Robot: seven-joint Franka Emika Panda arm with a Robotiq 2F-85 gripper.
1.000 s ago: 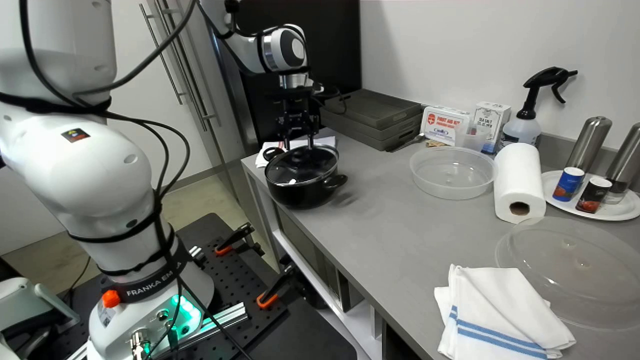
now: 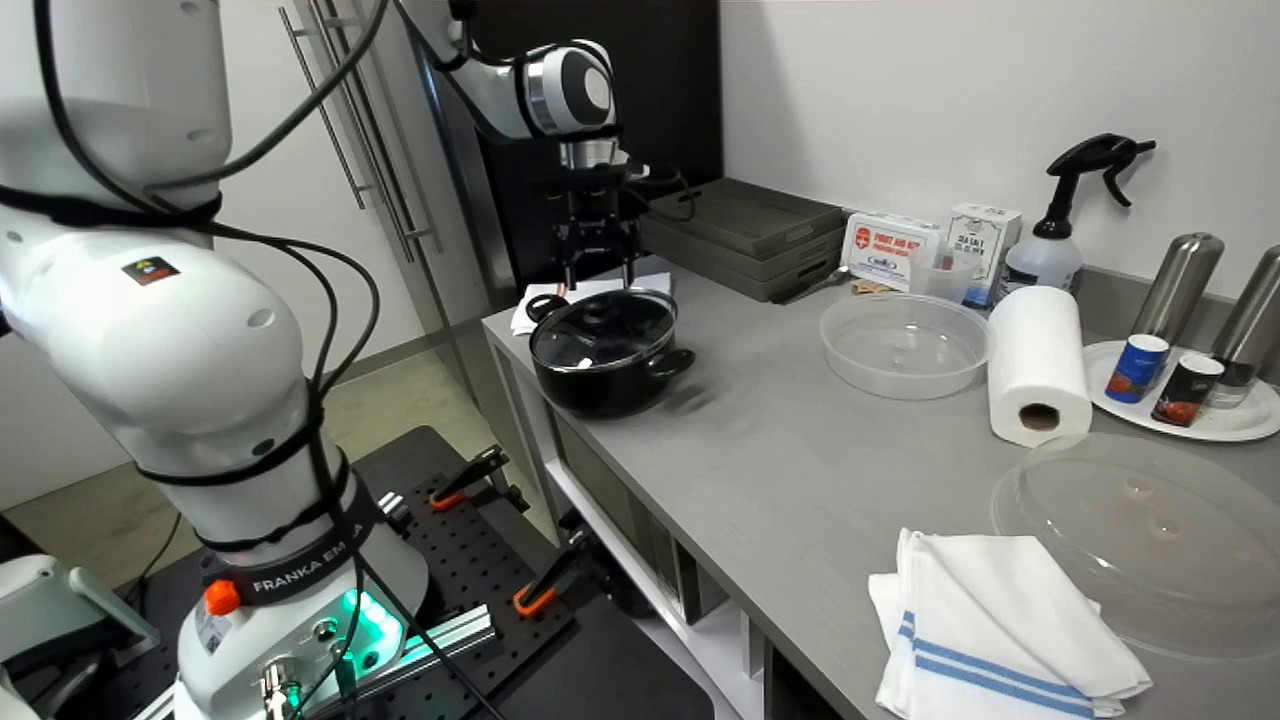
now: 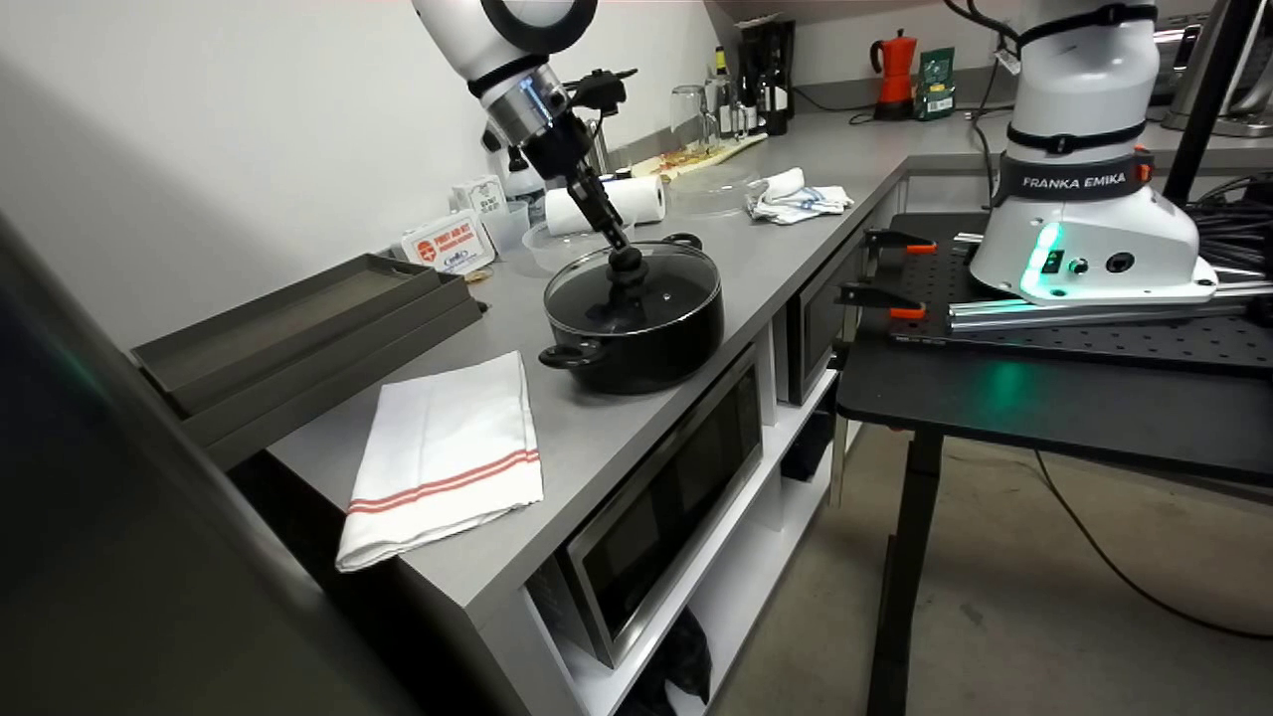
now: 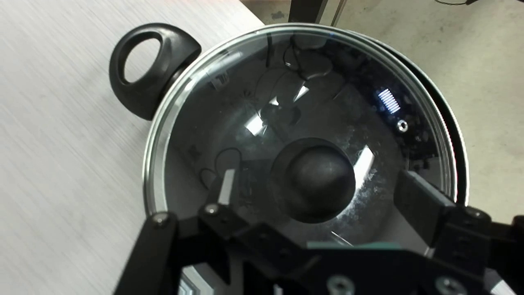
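A black two-handled pot (image 2: 600, 390) stands near the counter's front left edge. Its glass lid (image 4: 221, 118) lies on the rim, with a rounded black knob (image 4: 317, 182) at the centre. Just above the lid, my gripper (image 2: 599, 277) points down and is open. In the wrist view its fingers (image 4: 425, 209) stand wide apart on either side of the knob, with room on both sides. From the second exterior view, the gripper (image 3: 617, 243) is at the top of the knob, and I cannot tell whether they touch.
A red-striped towel (image 3: 448, 447) lies beside the pot, and stacked grey trays (image 2: 744, 234) stand behind it. Further right are a clear bowl (image 2: 906, 348), a paper roll (image 2: 1039, 366), a clear lid (image 2: 1152, 528) and a blue-striped towel (image 2: 1002, 618). The counter's middle (image 2: 780, 456) is clear.
My gripper's fingers have spread further apart and now sit slightly higher over the lid. The pot and its lid have stayed in place.
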